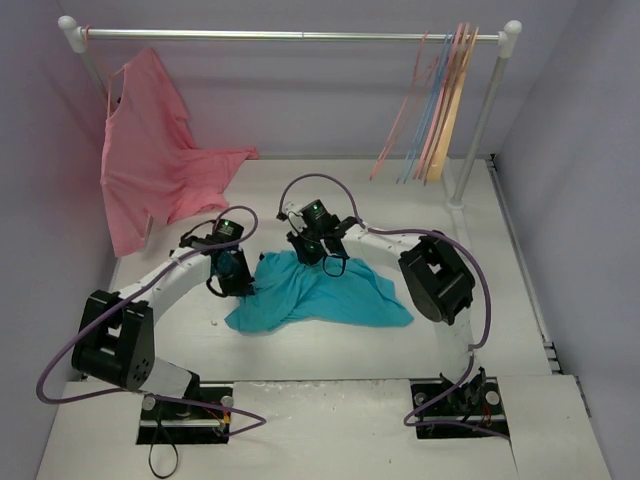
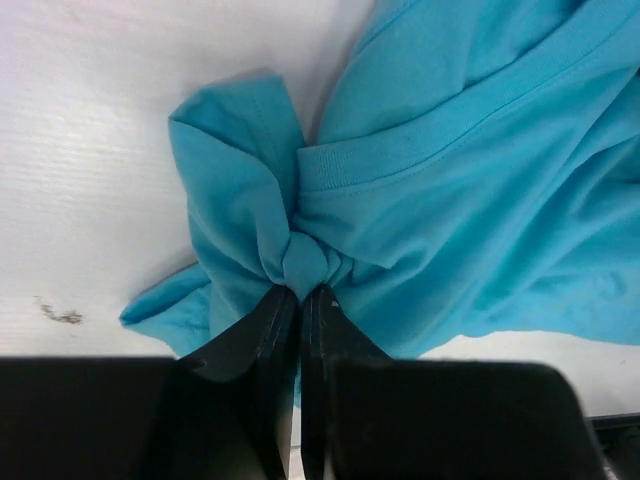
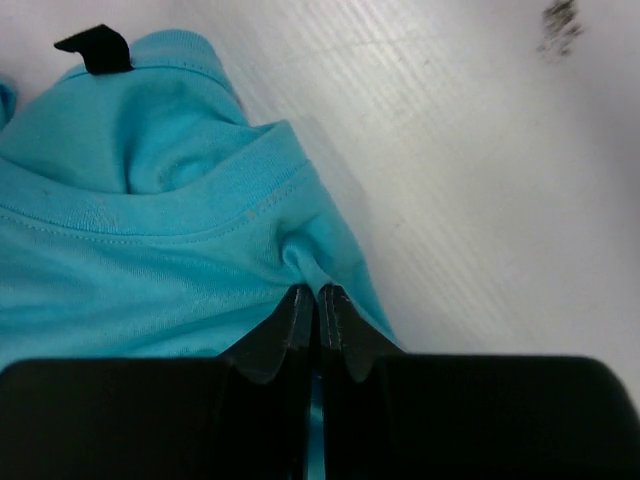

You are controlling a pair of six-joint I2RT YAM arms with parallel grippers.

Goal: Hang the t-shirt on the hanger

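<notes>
A teal t-shirt [image 1: 340, 298] lies crumpled on the white table, spreading to the right in the top view. At its left end, my left gripper is shut on a bunched fold of the fabric, just below a stitched band. My right gripper pinches the shirt's far edge, shut on a small ridge of cloth next to a hemmed band. A black tag [image 3: 98, 48] shows on the collar part in the right wrist view. Several hangers [image 1: 440, 105], pink, blue and orange, hang at the right end of the rail.
A metal rail [image 1: 290, 36] on white posts spans the back. From its left end hangs a pink shirt [image 1: 158, 160], its lower part close behind my left arm. Bare table lies in front of the teal shirt and at right.
</notes>
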